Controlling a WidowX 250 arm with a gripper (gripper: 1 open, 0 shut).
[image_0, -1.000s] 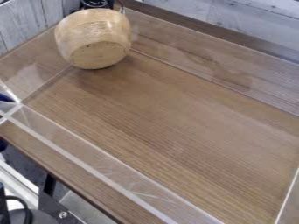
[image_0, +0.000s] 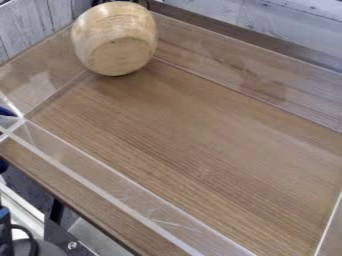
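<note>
A round light wooden bowl (image_0: 115, 38) is at the far upper left over the brown tabletop (image_0: 201, 140), tilted so that its bottom or side faces the camera. Behind its top edge a small dark shape shows, largely hidden; whether that is my gripper, and how its fingers stand, I cannot tell.
Clear strips edge the tabletop along the near left and back. A grey panelled wall (image_0: 294, 20) runs behind. The middle and right of the table are empty. Dark hardware sits at the lower left corner, off the table.
The bowl has risen and tilted slightly over the last second, moving a little to the right, and less of the dark shape behind it shows.
</note>
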